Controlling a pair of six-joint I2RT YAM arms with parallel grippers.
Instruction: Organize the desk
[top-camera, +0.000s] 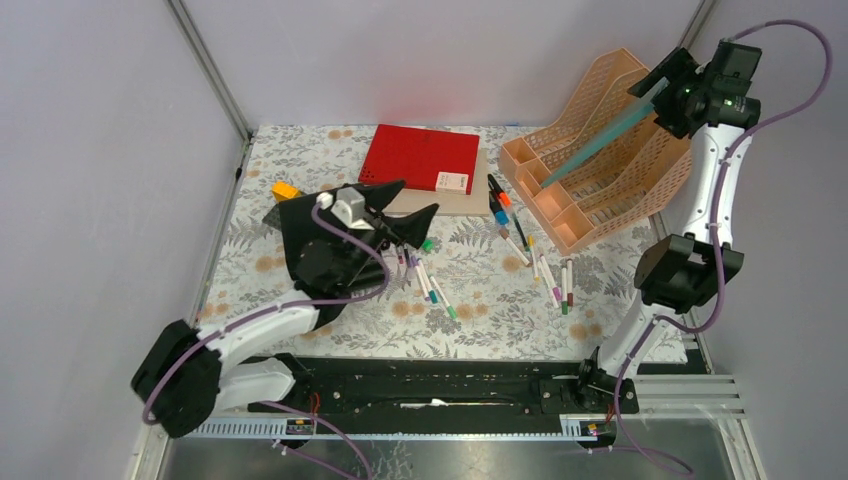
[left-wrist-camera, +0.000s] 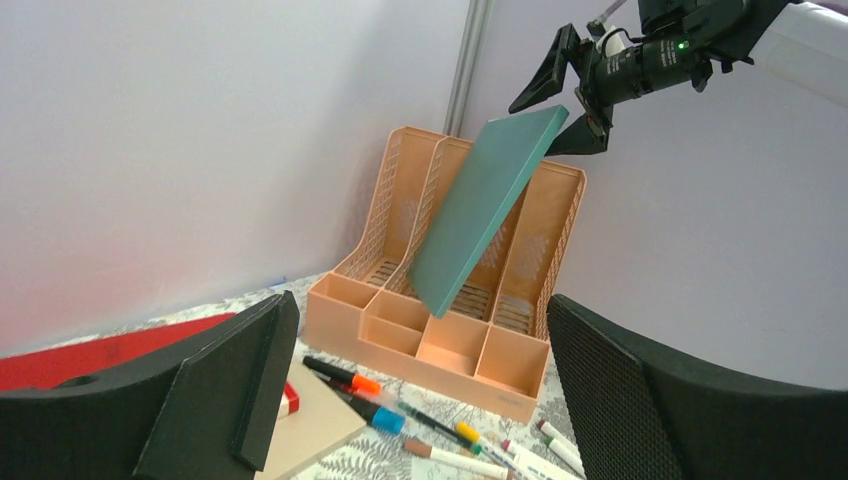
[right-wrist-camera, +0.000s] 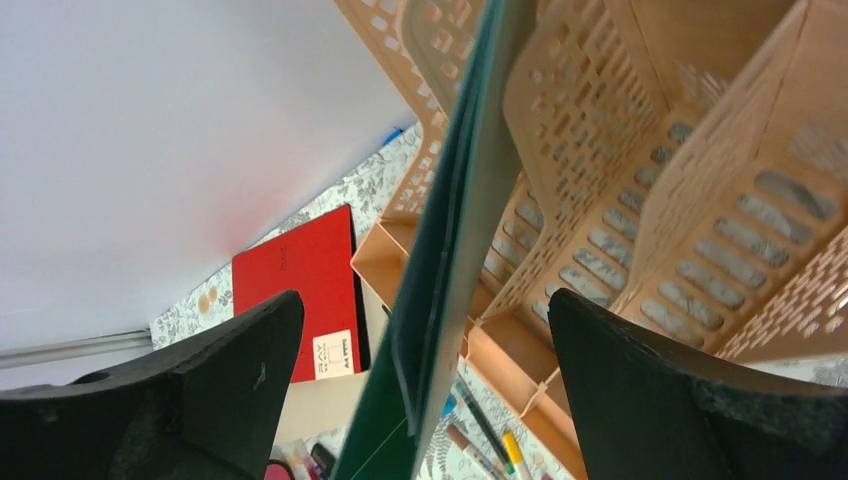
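Observation:
A teal book leans in the peach organizer (top-camera: 555, 215), its upper end between the open fingers of my right gripper (top-camera: 650, 90); in the right wrist view the book (right-wrist-camera: 450, 240) runs between both fingers. My left gripper (top-camera: 405, 205) stands open with nothing held, above the black items left of centre. A red folder (top-camera: 415, 155) lies on a beige board (top-camera: 435, 205). Scattered markers (top-camera: 440, 295) lie on the patterned desk.
A yellow object (top-camera: 285, 190) and a dark stack (top-camera: 300, 240) sit at the desk's left. The front compartments of the organizer are empty. The front centre of the desk (top-camera: 500, 335) is mostly clear.

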